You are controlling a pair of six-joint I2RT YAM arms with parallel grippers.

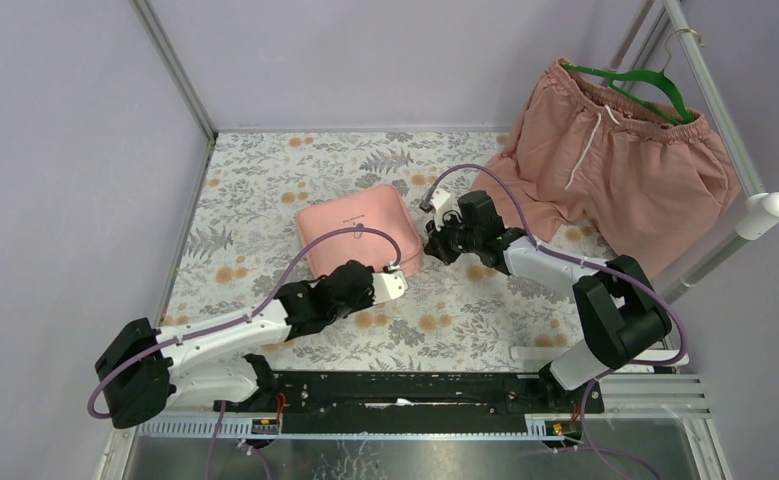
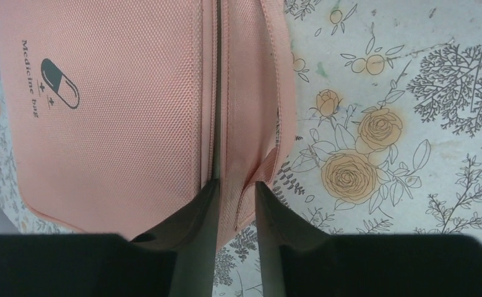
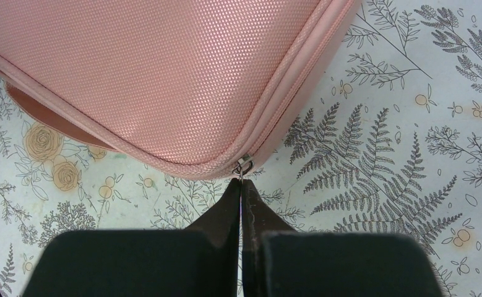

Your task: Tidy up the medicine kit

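A pink medicine bag (image 1: 350, 230), printed "Medicine bag" with a pill mark (image 2: 59, 83), lies on the floral surface. Above its near side is my left gripper, part open, its fingertips either side of the bag's pink edge strip and folded side flap. My right gripper is shut at the bag's corner, on the small metal zipper pull (image 3: 243, 166) by its tips. In the top view the left gripper covers the bag's near end.
Pink shorts (image 1: 615, 170) hang from a green hanger (image 1: 655, 85) on a white rail at the right, their lower part on the surface. The left and back of the floral surface (image 1: 245, 170) are clear.
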